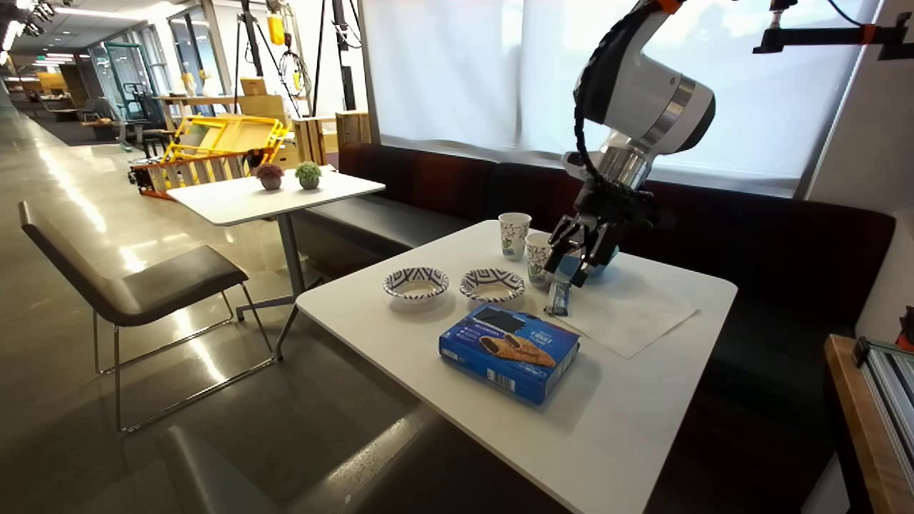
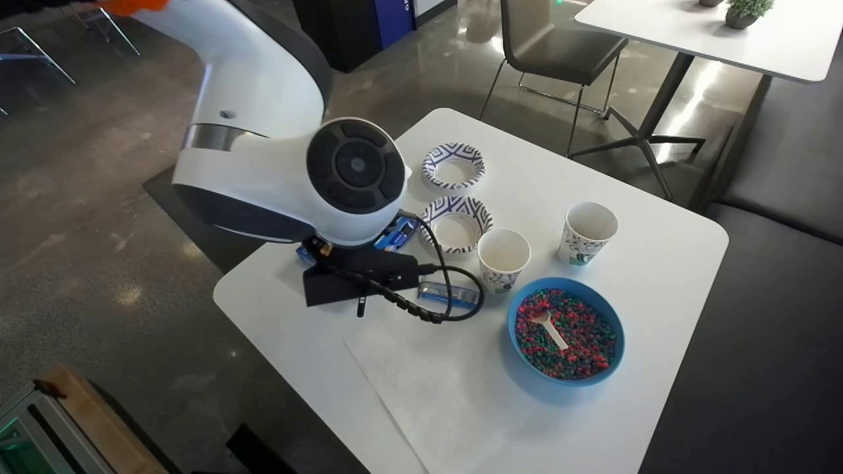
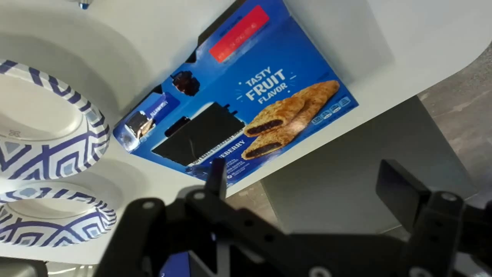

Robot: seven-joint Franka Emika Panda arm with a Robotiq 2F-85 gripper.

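My gripper is open, with nothing between its fingers; in exterior view 1 it hangs over the table, in front of the blue bowl. A blue fruit pastry box (image 3: 240, 92) lies flat near the table edge, ahead of the fingers in the wrist view. Behind the box is a small wrapped bar (image 2: 448, 295), lying by a white sheet of paper (image 2: 442, 379). Two patterned paper bowls (image 1: 415, 284) sit empty side by side. The blue bowl (image 2: 517, 347) holds red and green bits and a pale spoon (image 2: 554, 332).
Two patterned paper cups stand upright: one cup (image 2: 501, 264) beside the wrapped bar, the other cup (image 2: 586, 233) farther toward the bench. The white table (image 1: 377, 334) has free room at its near right corner. A dark bench runs behind it.
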